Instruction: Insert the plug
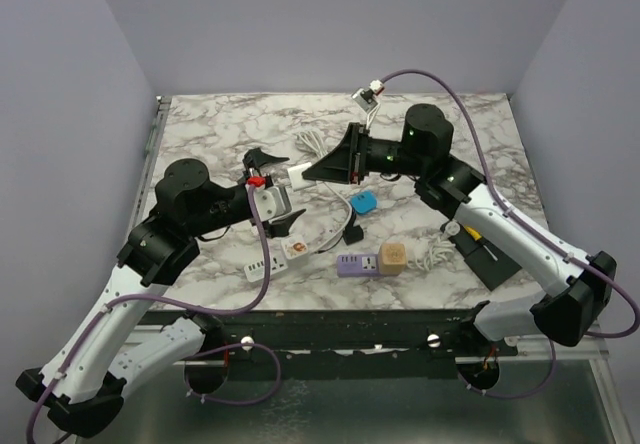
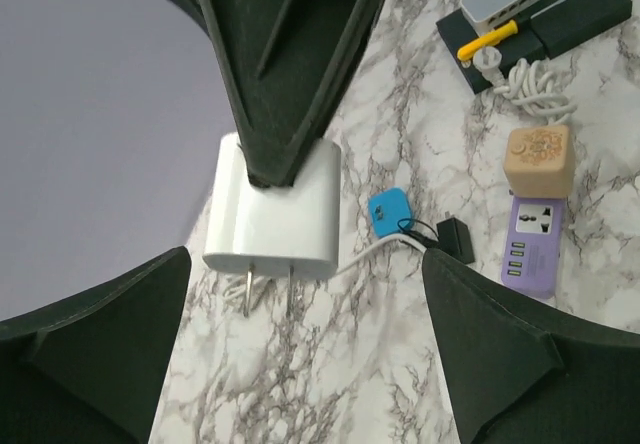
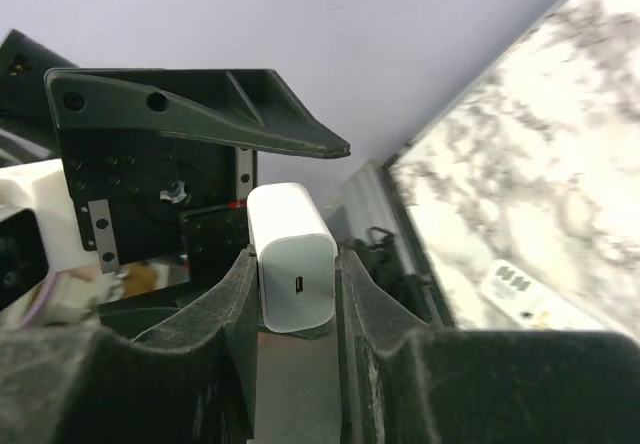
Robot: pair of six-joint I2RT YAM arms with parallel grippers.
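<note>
The white two-pronged plug [image 2: 275,209] hangs above the table, prongs facing down in the left wrist view. My right gripper [image 1: 330,170] is shut on it, its fingers pinching the block from both sides in the right wrist view. Facing it from the left, my left gripper [image 1: 283,190] stands wide open. Its two fingers [image 2: 110,334] lie well apart, left and right of the plug, with no contact visible. On the table below rests a white power strip [image 1: 264,268], with part of it showing in the right wrist view as well.
A purple power strip [image 1: 357,265] and a beige cube [image 1: 392,258] sit near the front. Behind them are a black adapter [image 1: 353,234] and a blue box [image 1: 364,202]. White cable [image 1: 312,142] winds across the middle. The table's back left is clear.
</note>
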